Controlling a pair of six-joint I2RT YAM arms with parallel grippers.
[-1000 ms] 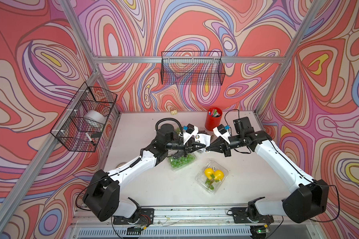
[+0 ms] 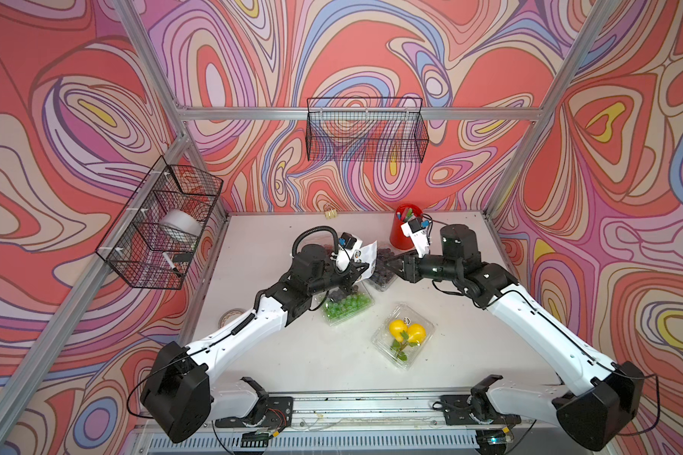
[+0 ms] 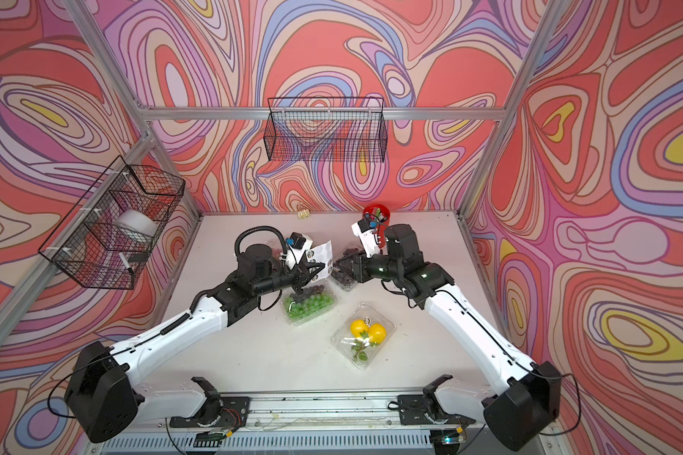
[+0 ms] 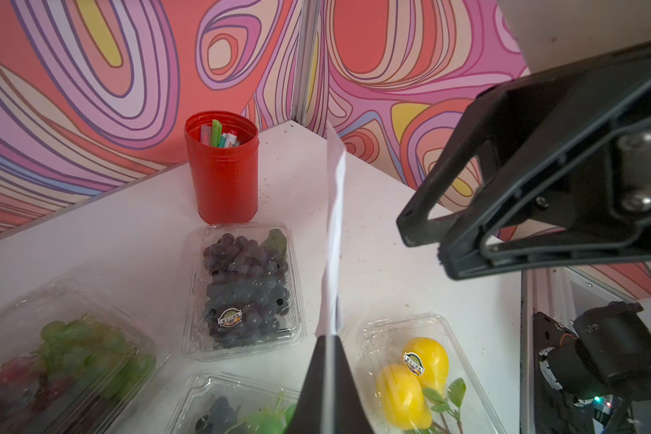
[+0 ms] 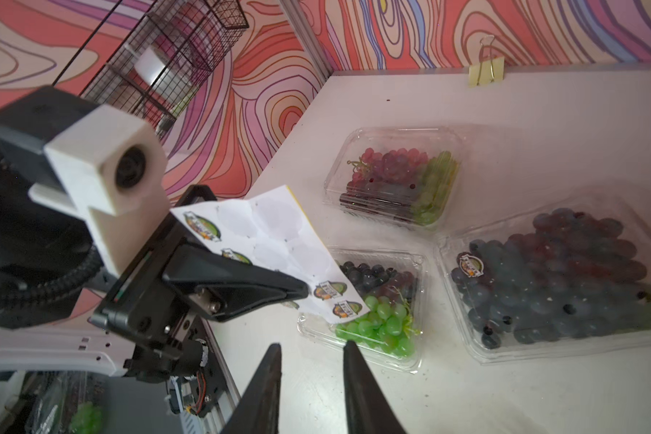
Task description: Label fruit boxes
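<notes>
The white label sheet (image 5: 271, 231), with several round stickers on it, hangs from my left gripper (image 2: 366, 267), which is shut on its edge. Facing it, my right gripper has its fingers (image 5: 267, 376) part open; no sticker shows between them. Below are clear fruit boxes. The dark grape box (image 4: 246, 285) carries a round label, as does the box of yellow fruit (image 2: 403, 335). I see no label on the visible parts of the green and black grape box (image 5: 361, 311) or the red and green grape box (image 5: 394, 181).
A red cup (image 4: 224, 173) of markers stands at the back right. A clip (image 5: 486, 70) lies near the back edge, and wire baskets (image 2: 163, 220) hang on the frame. The table's (image 2: 463, 341) right side is otherwise clear.
The two grippers, close together at the sheet a second ago, have drawn apart. My left gripper and sheet shifted left; the right gripper has turned.
</notes>
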